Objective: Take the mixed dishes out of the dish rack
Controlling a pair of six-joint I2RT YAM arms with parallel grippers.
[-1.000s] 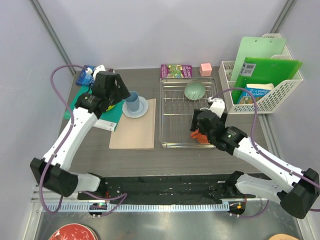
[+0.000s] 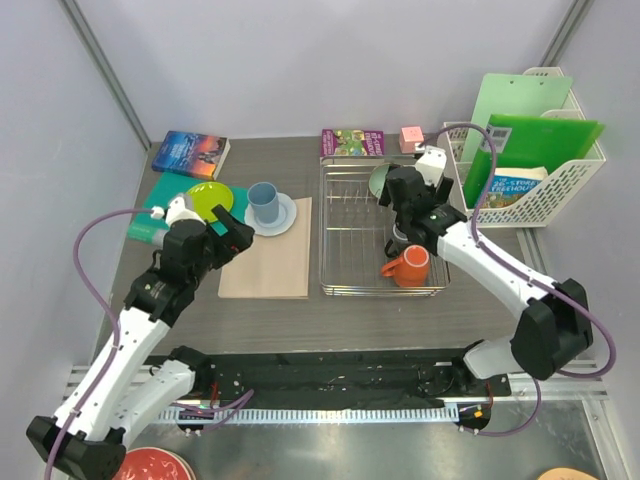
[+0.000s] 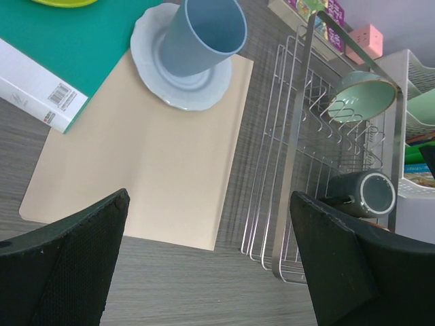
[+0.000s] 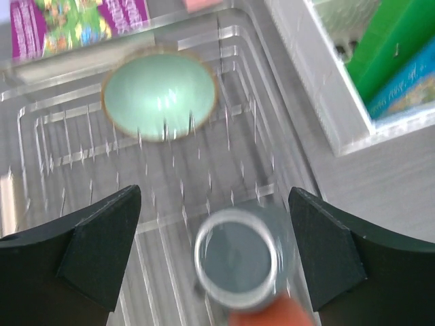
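In the wire dish rack (image 2: 350, 235) a pale green bowl (image 4: 160, 95) leans at the back. A dark grey mug (image 4: 238, 255) lies nearer the front, and an orange mug (image 2: 409, 268) is at the front right corner. My right gripper hangs open over the rack, nothing between its fingers, the bowl beyond it and the grey mug close below. My left gripper (image 2: 232, 235) is also open and empty, above the left side of the table. A blue cup (image 2: 264, 203) stands on a white saucer (image 2: 284, 222), and a lime green plate (image 2: 210, 199) lies farther left.
Beige board (image 2: 264, 270) left of the rack is mostly bare. Books (image 2: 190, 157) lie at the back left. White basket (image 2: 540, 200) with folders borders the rack's right side. A purple book (image 2: 352, 143) and pink block (image 2: 411, 139) sit behind the rack.
My right gripper has moved back over the rack, now partly covering the bowl and uncovering the orange mug. The left gripper has drawn forward, showing more of the lime plate.
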